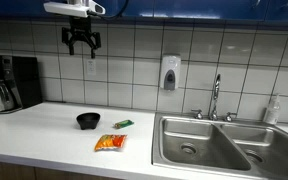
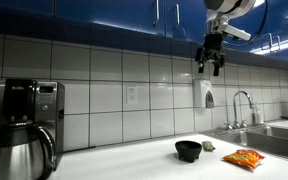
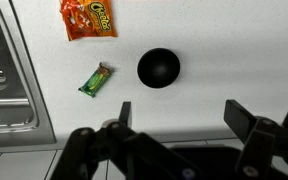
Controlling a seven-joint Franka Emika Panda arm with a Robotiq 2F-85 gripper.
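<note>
High above the counter hangs my gripper [image 1: 82, 50], its fingers apart and empty. In the wrist view its two fingers [image 3: 123, 113] show wide of each other at the bottom edge. Below it a small black bowl [image 3: 159, 68] stands upright on the white counter [image 1: 44, 130], with nothing visible inside. A green packet [image 3: 95, 80] lies beside the bowl, on the sink side. An orange Cheetos bag [image 3: 88, 18] lies flat nearer the counter's front edge. Gripper and objects are well apart.
A double steel sink [image 1: 189, 149] with a tall faucet [image 1: 216, 95] is set into the counter beside the packets. A coffee maker [image 2: 22, 130] stands at the opposite end. Blue cabinets [image 2: 119, 17] hang overhead, near the arm. Between coffee maker and bowl the counter is clear.
</note>
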